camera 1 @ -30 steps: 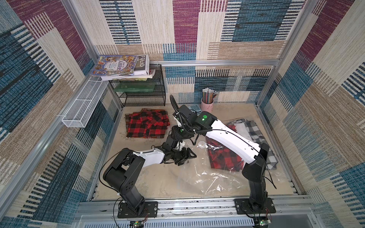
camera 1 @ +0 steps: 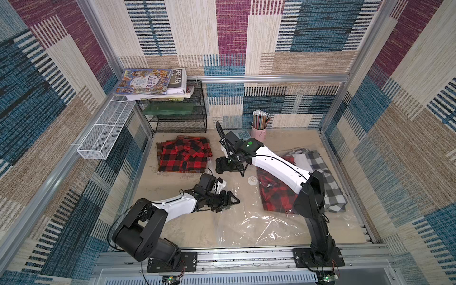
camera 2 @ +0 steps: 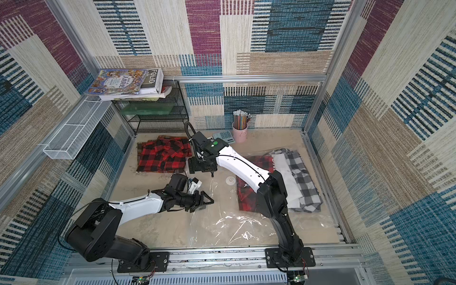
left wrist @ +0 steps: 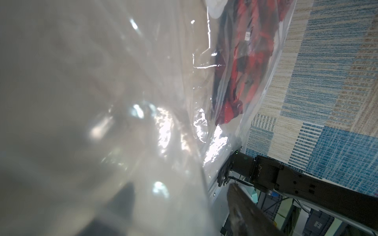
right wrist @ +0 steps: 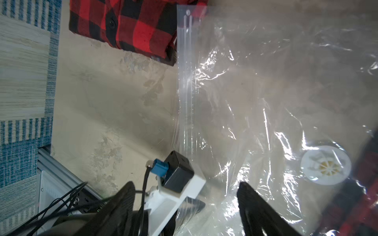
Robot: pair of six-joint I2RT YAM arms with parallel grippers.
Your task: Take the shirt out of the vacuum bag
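A clear vacuum bag (right wrist: 252, 78) with a zip edge and white valve (right wrist: 325, 165) lies flat across the middle and right of the table, red-black and grey-white checked shirts (camera 2: 247, 194) inside it on the right. My left gripper (camera 1: 228, 201) is open at the bag's zip-edge side, low against the plastic, which fills much of the left wrist view. Farther back, my right gripper hangs open above the bag, looking down on the zip edge and the left arm.
A folded red-black shirt (camera 1: 182, 154) lies at the back left. A wire rack (camera 1: 204, 111) with books, a wall basket (camera 1: 99, 133) and a pink pencil cup (camera 2: 239, 133) line the back and left. The front left of the table is bare.
My left gripper has drawn back leftward and slightly toward the front.
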